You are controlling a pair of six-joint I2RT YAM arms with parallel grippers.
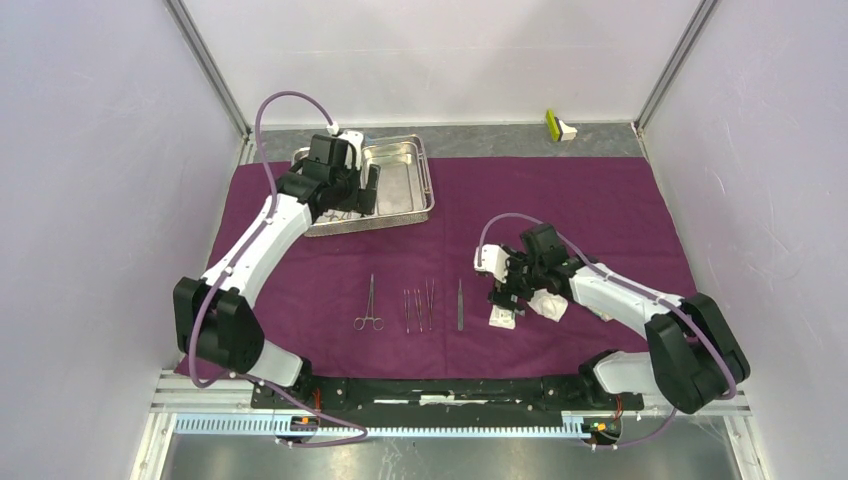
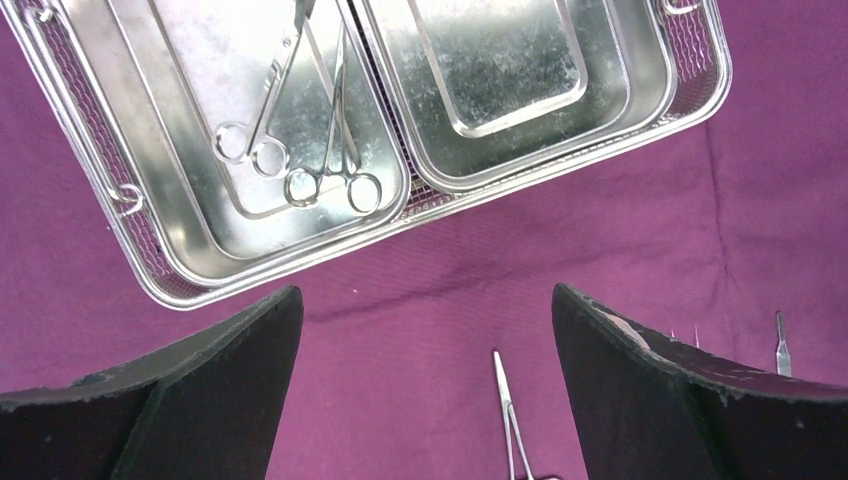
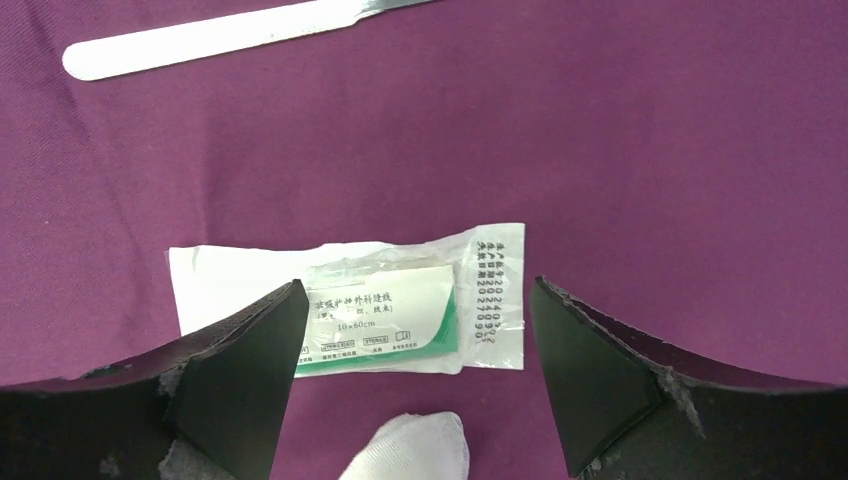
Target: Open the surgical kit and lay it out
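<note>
A steel tray holds scissor-like clamps in its left compartment; my open left gripper hangs over it, empty. Laid out on the purple cloth are forceps, several thin instruments and a flat metal handle. My right gripper is open above a white-and-green suture packet, its fingers either side of it in the right wrist view; whether they touch it is unclear. A crumpled gauze lies beside the packet.
Another pale item at the right is mostly hidden by the right arm. A yellow-green object sits on the back strip. The cloth's back right is clear.
</note>
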